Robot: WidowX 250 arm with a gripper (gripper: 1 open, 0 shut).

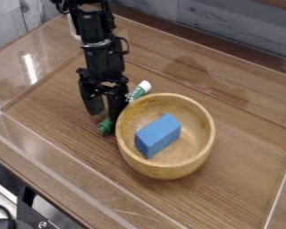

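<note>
My black gripper [106, 100] reaches down from the top to the left rim of a wooden bowl [191, 130], low over a green object [106, 126] on the table beside it. Whether its fingers are open or shut is unclear. A blue block [157, 136] lies inside the bowl. A small white cylinder [140, 89] lies just behind the bowl, right of the gripper.
The wooden table [235, 179] is clear to the right and at the front left. A grey panelled wall [217, 27] runs along the back, and dark cables show at the lower left corner.
</note>
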